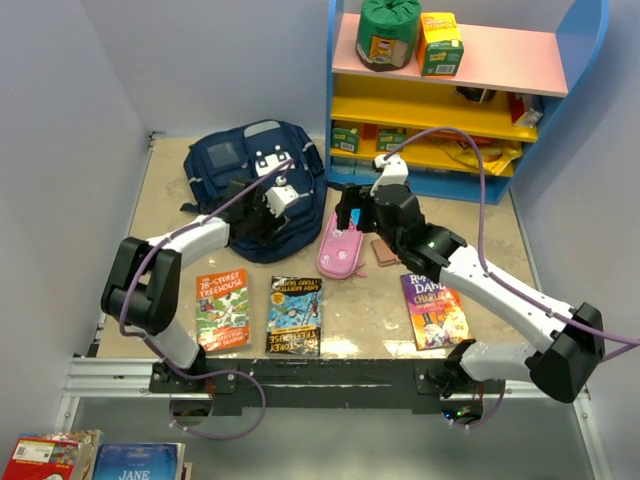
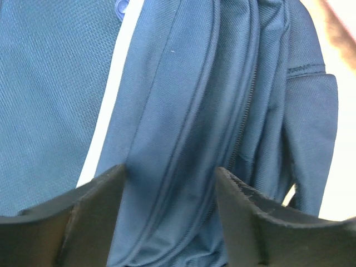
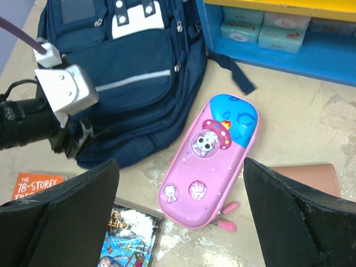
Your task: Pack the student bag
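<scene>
The dark blue student bag lies on the table at the back left, its white-striped front facing up. My left gripper is part open over the bag's lower front, with a seam and zipper line of the fabric between and beyond its fingers; whether it touches the cloth I cannot tell. Open and empty, my right gripper hangs above the pink pencil case, which has a blue corner and cartoon prints. A brown flat item lies right of the case.
Treehouse books lie at the front, a Roald Dahl book at front right. Behind stands a shelf with boxes. Bare table shows between the books.
</scene>
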